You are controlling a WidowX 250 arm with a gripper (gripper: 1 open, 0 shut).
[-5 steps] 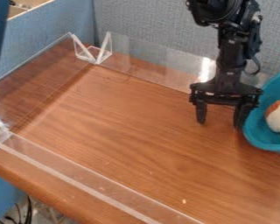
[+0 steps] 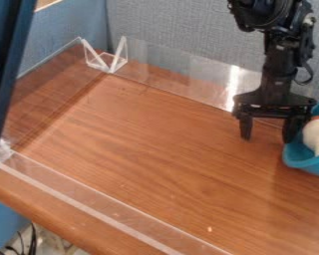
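My black gripper [image 2: 266,129] hangs at the right of the camera view, fingers pointing down and spread apart, just left of a blue bowl [image 2: 297,157] that is cut off by the right edge. A pale, rounded object [image 2: 318,136] sits in the bowl, next to the right finger. Nothing shows between the fingers; whether the right one touches the bowl is unclear.
The wooden table [image 2: 143,164] is bare across its middle and left. Clear low walls run along its back and front, with a white corner bracket [image 2: 107,62] at the back left. A dark panel fills the left edge.
The gripper has moved a little to the right. The bowl and the pale object in it have shifted right, further out of view.
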